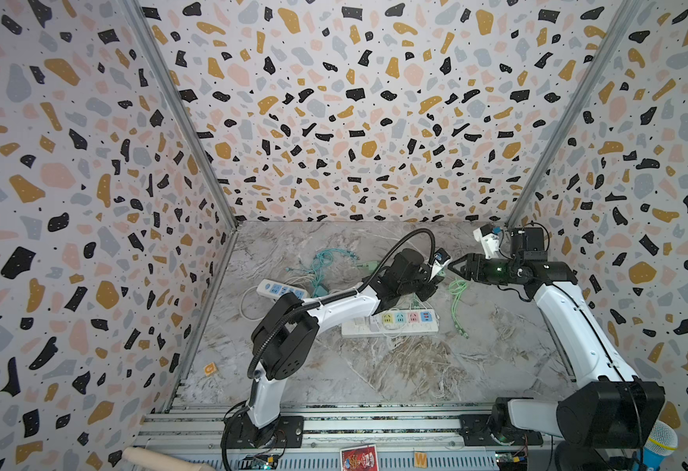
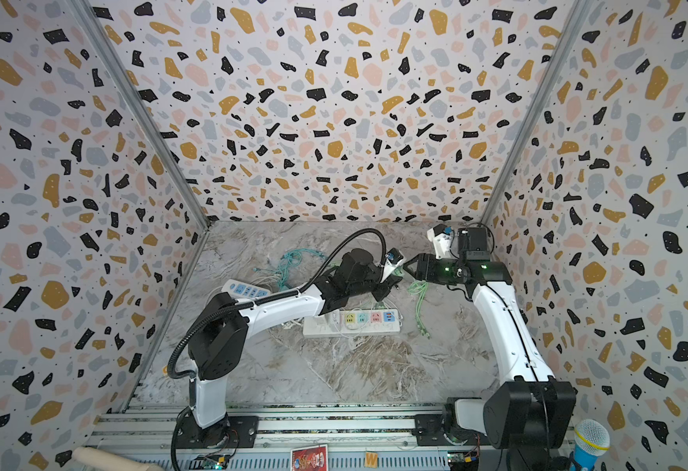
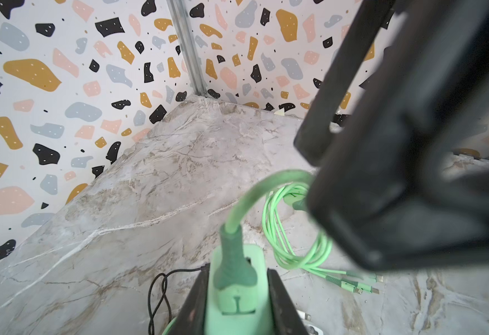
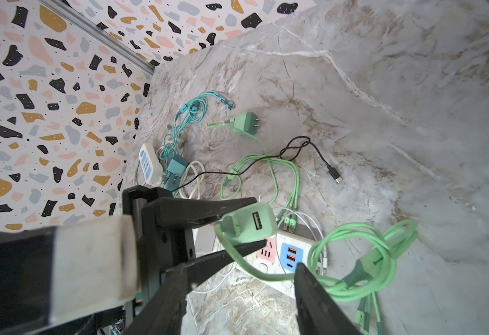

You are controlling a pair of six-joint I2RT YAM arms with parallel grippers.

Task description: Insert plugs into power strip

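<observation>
Held in the air above the white power strip (image 1: 405, 329) is a light green plug block (image 4: 259, 224) with a green cord. My left gripper is shut on it, one finger on each side; its slotted end shows in the right wrist view. The cord curves from the block to a coiled bundle (image 4: 388, 268) at the right. Close by stands my right gripper, its fingers apart and short of the block. In the left wrist view its dark fingers (image 3: 378, 184) fill the upper right. The block's prongs cannot be made out.
Another green plug (image 4: 246, 122) lies on the table with its prongs showing, near a loose black cable (image 4: 255, 163). At the left are a teal cable bundle (image 1: 324, 263) and a smaller white strip (image 1: 281, 289). The table's front is mostly clear.
</observation>
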